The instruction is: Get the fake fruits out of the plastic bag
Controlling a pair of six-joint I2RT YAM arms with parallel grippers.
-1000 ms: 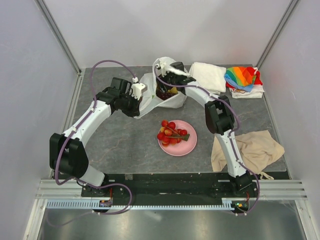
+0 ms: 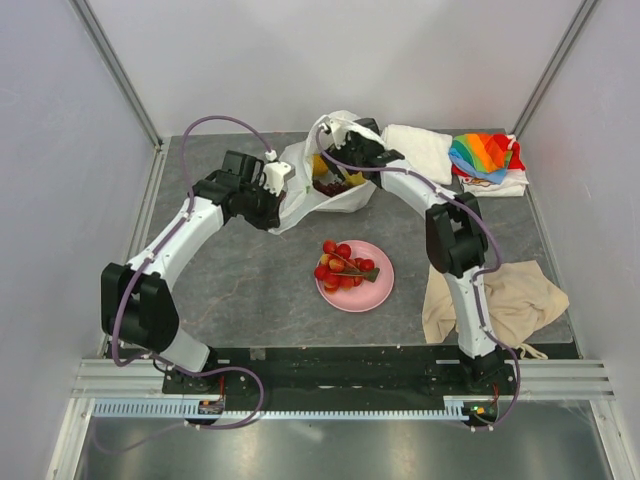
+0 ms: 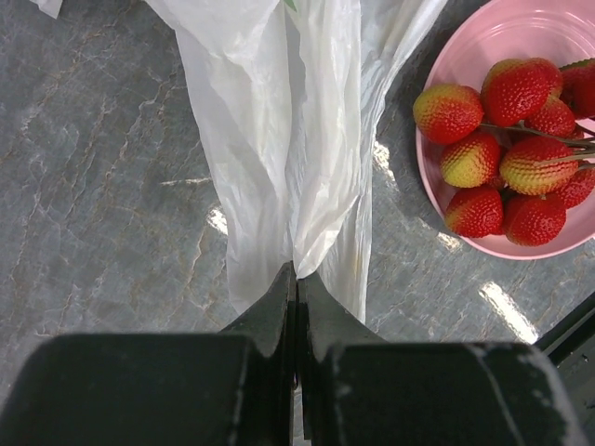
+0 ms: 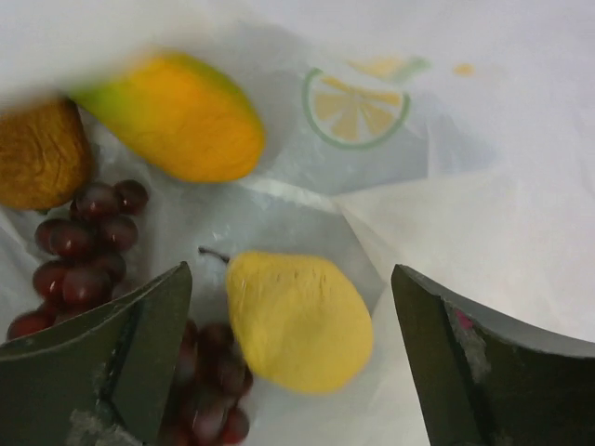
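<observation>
The white plastic bag (image 2: 350, 200) lies at the back of the table, its mouth spread toward the front. My left gripper is shut on the bag's gathered edge (image 3: 321, 200). Inside the bag, my right gripper stands open above a yellow pear-like fruit (image 4: 296, 321), with nothing gripped. Dark red grapes (image 4: 85, 246) lie to its left in the right wrist view. Farther up there are a mango (image 4: 191, 121) and a brown round fruit (image 4: 42, 153). The top view shows only part of the bag's contents, because the right arm covers the rest.
A pink plate (image 2: 374, 292) heaped with red strawberry-like fruits (image 2: 335, 268) stands at the table's middle front. White towels (image 2: 418, 152) and a rainbow cloth (image 2: 487, 153) are at the back right. A beige cloth (image 2: 505, 300) lies at the right front. The left front is bare.
My right gripper has shifted slightly to the right within the bag's mouth, uncovering more of the yellow fruit there. The left arm stays almost still, keeping the bag's edge.
</observation>
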